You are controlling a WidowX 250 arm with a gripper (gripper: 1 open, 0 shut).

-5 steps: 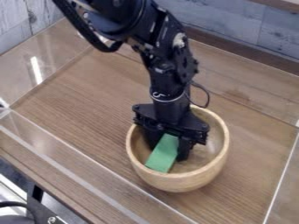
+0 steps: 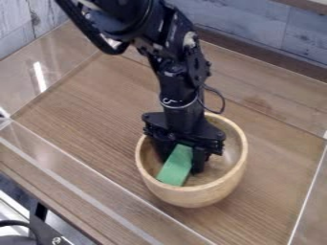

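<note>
My black arm reaches down from the top into a pale wooden bowl (image 2: pixel 213 190) at the centre right. The gripper (image 2: pixel 183 153) is low inside the bowl, shut on a green block (image 2: pixel 173 170). The block is tilted in the front left part of the bowl; its upper end is partly hidden by the gripper's fingers, which are dark and hard to make out.
The wooden table (image 2: pixel 79 124) has clear room to the left and right of the bowl. A pale plank wall (image 2: pixel 278 21) runs behind it. The table's near left edge shows at the bottom left, with dark items beyond.
The arm, bowl and green block have shifted very slightly; otherwise little differs.
</note>
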